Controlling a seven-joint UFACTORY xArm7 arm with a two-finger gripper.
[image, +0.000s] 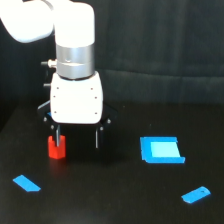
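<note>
A red block (57, 149) rests on the dark surface at the left. My gripper (79, 141) points down just right of and above it, its fingers wide apart and nothing between them. The left finger (58, 133) overlaps the block's top in this view; whether it touches the block I cannot tell. To the right of the block, the other finger (98, 137) hangs over bare surface.
At the right lies a blue square (147, 157) with a pale centre. Small blue strips lie at the front left (26, 184) and front right (195, 195). The middle foreground is clear.
</note>
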